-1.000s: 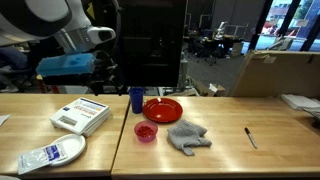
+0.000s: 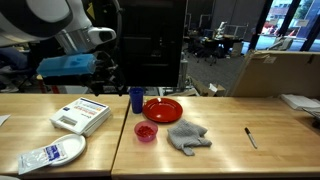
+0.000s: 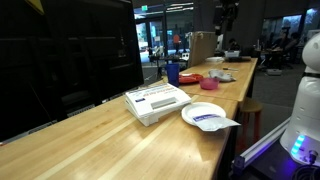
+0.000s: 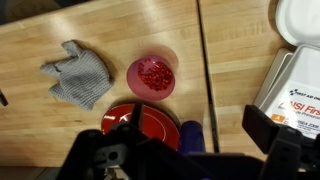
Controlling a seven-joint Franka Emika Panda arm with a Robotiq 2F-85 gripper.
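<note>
My gripper hangs high above the table, its dark fingers spread wide apart with nothing between them. Beneath it in the wrist view is a pinkish-red bowl [image 4: 138,86] holding small red pieces. A grey cloth [image 4: 82,77] lies crumpled beside the bowl. The red plate [image 4: 157,122] is partly covered by one finger. Between the fingers' outlines, down on the table, the blue cup [image 4: 192,137] shows. In exterior view 1 the bowl [image 2: 146,132] sits in front of the cup [image 2: 137,100] and the plate [image 2: 163,109].
Left of the bowl stands a white box [image 2: 81,116] with printing. Nearer the front is a white plate [image 2: 70,147] with a white packet [image 2: 41,157] over its edge. A dark marker [image 2: 251,138] lies far right. Open tabletop stretches between cloth and marker.
</note>
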